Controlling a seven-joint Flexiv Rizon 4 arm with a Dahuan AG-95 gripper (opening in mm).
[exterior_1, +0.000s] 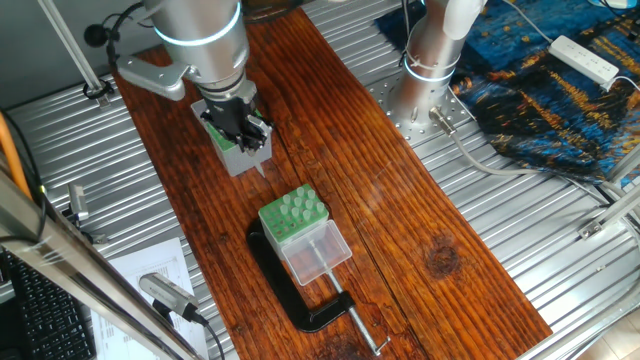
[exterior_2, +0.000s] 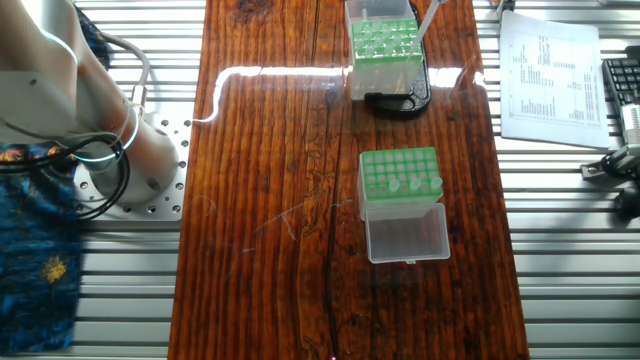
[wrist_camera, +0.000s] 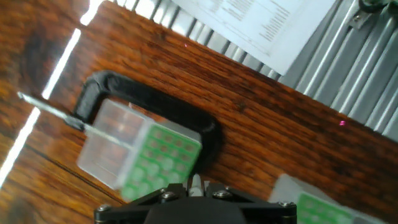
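Note:
My gripper (exterior_1: 252, 138) is shut on a small translucent tube (wrist_camera: 196, 186), whose pointed tip hangs below the fingers. In exterior view 1 the gripper hangs over the far rack box (exterior_1: 243, 160) and hides most of it. That box has a green grid (exterior_2: 400, 170), with three tubes along one edge and its clear lid (exterior_2: 408, 235) open. The other rack box (exterior_1: 295, 213) holds several pale tubes in its green top, and its clear lid also stands open. Exterior view 2 does not show my gripper.
A black clamp (exterior_1: 280, 285) with a metal screw rod (exterior_1: 360, 328) lies against the tube-filled box. Printed paper (exterior_2: 555, 80) rests beside the wooden board (exterior_1: 420, 240). Much of the board on the arm-base side is bare.

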